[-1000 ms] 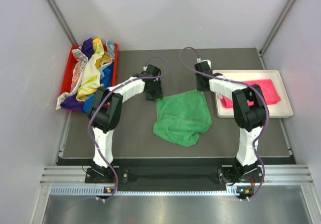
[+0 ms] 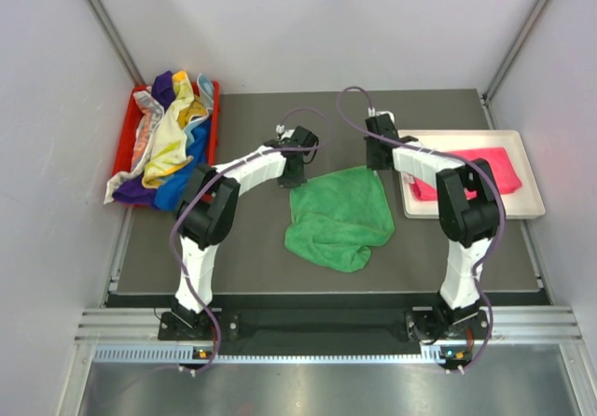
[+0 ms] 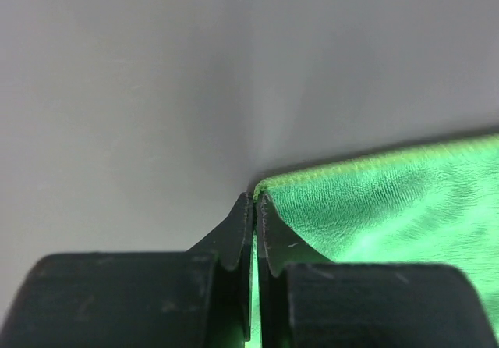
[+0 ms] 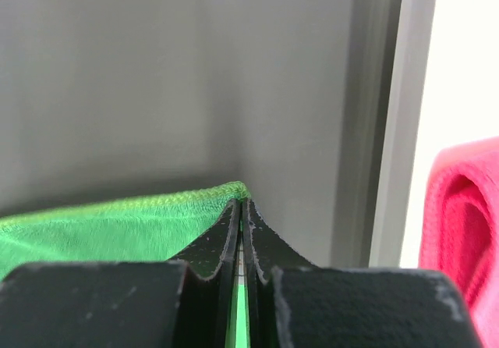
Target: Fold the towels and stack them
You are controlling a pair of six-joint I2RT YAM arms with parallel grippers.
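Note:
A green towel (image 2: 338,215) lies spread on the table, rumpled along its lower part. My left gripper (image 2: 291,179) is at its upper left corner, shut, with the corner's edge (image 3: 366,168) pinched between its fingertips in the left wrist view. My right gripper (image 2: 374,162) is at the upper right corner, also shut, with the hemmed corner (image 4: 195,206) at its fingertips in the right wrist view. A folded pink towel (image 2: 485,169) lies in the white tray on the right.
A red bin (image 2: 126,143) full of mixed coloured cloths stands at the left. The white tray (image 2: 520,206) sits just right of the green towel. Bare table (image 2: 252,257) shows around the towel, behind and in front.
My left arm has shifted slightly right and toward the front, onto the towel's upper left corner. The right arm has barely moved, and the towel looks the same.

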